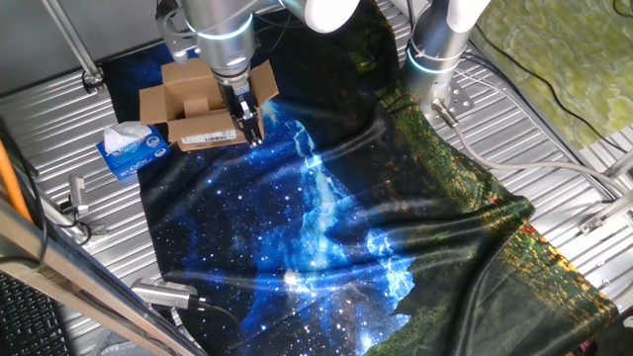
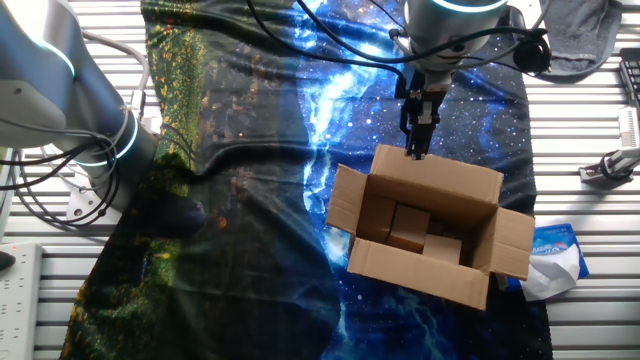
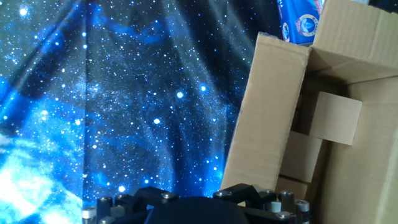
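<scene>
An open cardboard box [image 1: 185,133] stands on the dark cloth with its flaps spread outward. Several tan box-like blocks lie inside it; one small block [image 2: 408,228] is beside a paler block [image 2: 442,248]. From the wrist, a square block [image 3: 336,117] and a lower block [image 3: 301,155] show past the near flap [image 3: 266,112]. My gripper [image 1: 253,142] points down by the box's edge, over or just outside a flap. In the wrist view only its dark knuckles show along the bottom, with no object visible there. Whether its fingers are apart is unclear.
A blue tissue box [image 1: 134,153] sits beside the cardboard box. The galaxy-print cloth [image 1: 297,227] is wrinkled but bare across its middle. The base of my own arm [image 1: 432,64] rises at the right, and cables [image 2: 350,62] hang near my wrist.
</scene>
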